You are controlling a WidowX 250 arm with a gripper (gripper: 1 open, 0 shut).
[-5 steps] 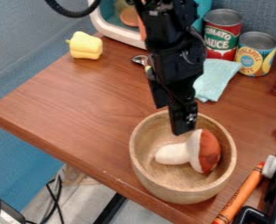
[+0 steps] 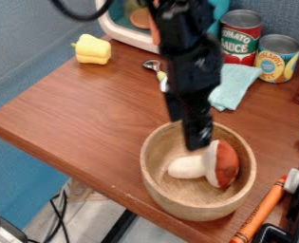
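A black gripper (image 2: 193,121) hangs over a wooden bowl (image 2: 162,190), its lower end near the bowl's back rim; it is blurred, and whether it is open or shut is unclear. In the bowl lies a red-capped mushroom (image 2: 221,163) with a white stem, below the gripper.
A yellow pepper (image 2: 91,49) sits at the back left of the wooden table (image 2: 69,123), whose middle left is clear. Behind are a cyan container (image 2: 114,21), tomato sauce can (image 2: 240,38), second can (image 2: 276,62) and cloth (image 2: 234,87). An orange crayon (image 2: 259,214) lies at right.
The gripper has shifted slightly and now reaches a little lower toward the bowl, blurred with motion. The bowl and mushroom look unchanged.
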